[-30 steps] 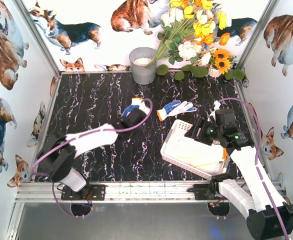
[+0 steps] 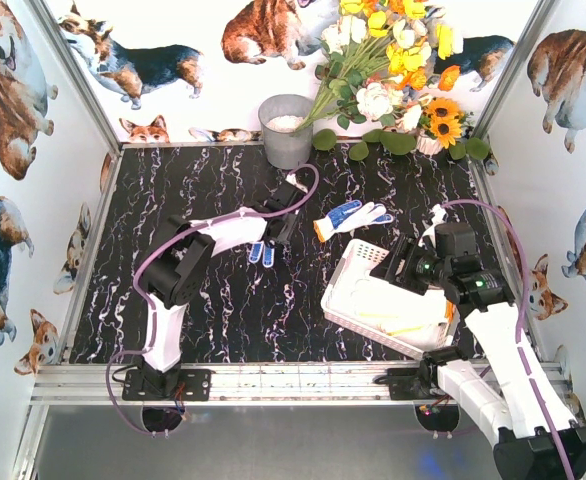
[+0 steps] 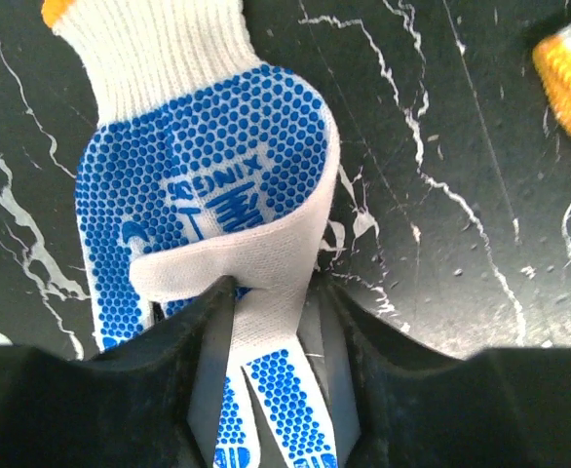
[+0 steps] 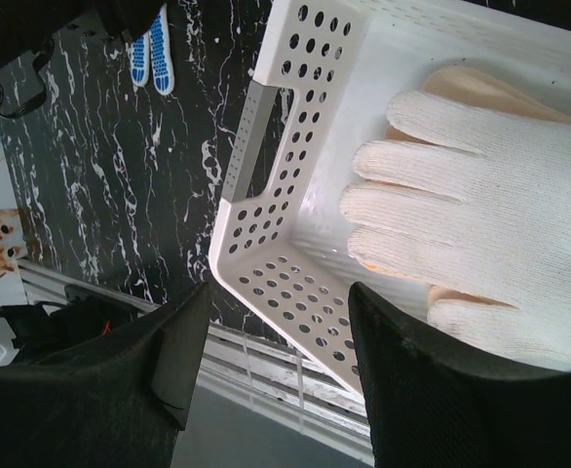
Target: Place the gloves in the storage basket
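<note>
My left gripper is down over a blue-dotted glove (image 3: 208,166) with a white cuff, its part-open fingers at the glove's folded palm; whether fabric is between them is unclear. Another glove pair (image 2: 353,218) lies right of it, its orange-edged cuff (image 3: 570,83) showing in the left wrist view. The white perforated basket (image 2: 341,275) at front right holds white gloves (image 4: 480,205), seen in the right wrist view. My right gripper stands open above the basket, nothing seen between its fingers.
A grey bucket (image 2: 285,140) and flowers (image 2: 408,60) stand along the back wall. The dark marbled table (image 2: 163,190) is clear at the left. Patterned walls enclose the sides and back.
My left arm has moved toward the back and right over the glove, whose blue fingers now show below the gripper in the top view. The right arm is nearly still.
</note>
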